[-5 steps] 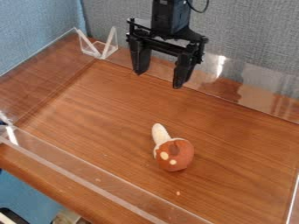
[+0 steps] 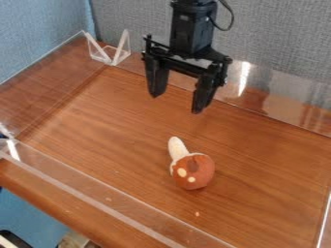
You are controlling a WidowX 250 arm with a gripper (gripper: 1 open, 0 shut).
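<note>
My black gripper hangs over the back of the wooden tabletop, its two fingers wide apart and nothing between them. Below it, toward the front middle, a toy mushroom lies on its side, with an orange-red cap with pale spots toward the front and a white stem pointing back. The gripper is apart from it.
A clear V-shaped plastic piece is at the back left corner. Clear low walls edge the wooden tabletop at back, front and right. The surface around the mushroom is clear. Dark objects lie off the table at the lower left.
My gripper has moved slightly downward in the view, toward the mushroom's side of the table. The mushroom has not moved.
</note>
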